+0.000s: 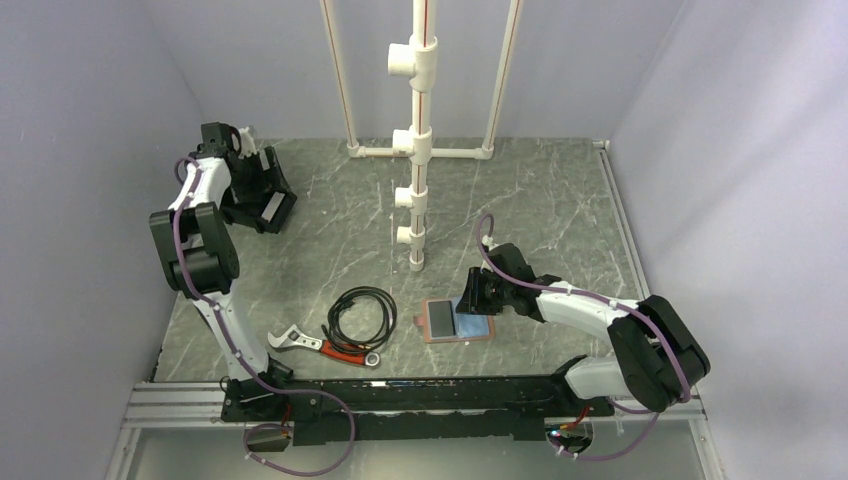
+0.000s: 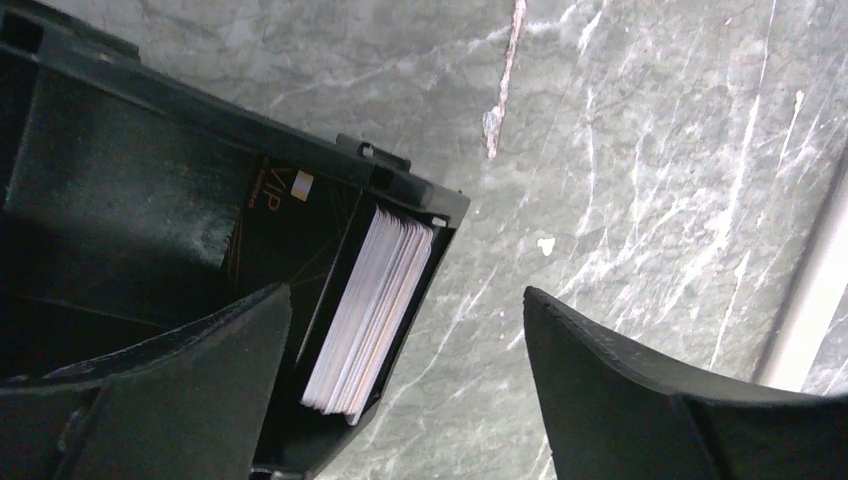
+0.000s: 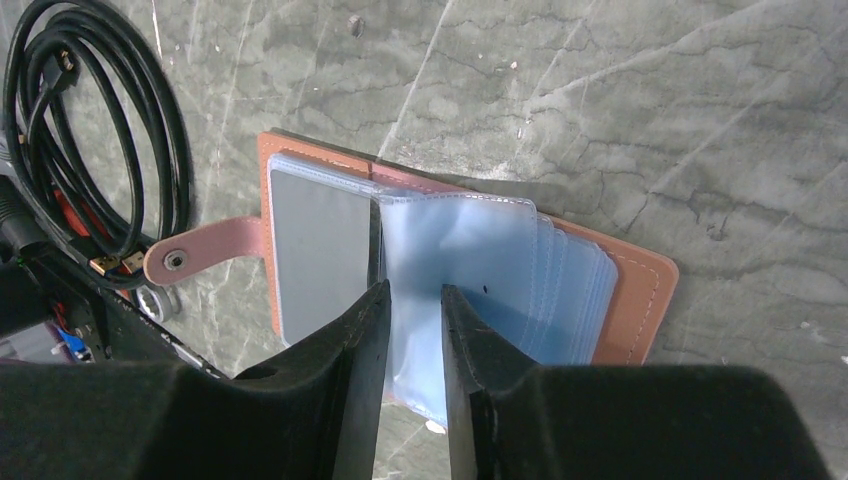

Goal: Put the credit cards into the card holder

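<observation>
The card holder (image 3: pixel 640 285), pinkish-tan with clear bluish sleeves (image 3: pixel 480 260) and a grey card panel (image 3: pixel 320 240), lies unfolded on the table. My right gripper is closed over it, a clear sleeve pinched between its narrow-set fingers. At the far left stands a black box (image 2: pixel 230 110); a tight row of pale card edges (image 2: pixel 370 310) fills its end compartment, and a black VIP card (image 2: pixel 285 210) shows beside them. Above that row my left gripper is open, its fingers spread wide to either side with nothing gripped.
A coiled black cable (image 1: pixel 360 320) and an orange-handled wrench (image 1: pixel 325 346) lie left of the holder. A white pipe stand (image 1: pixel 419 180) rises in the middle. Bare table (image 1: pixel 335 230) lies between box and stand.
</observation>
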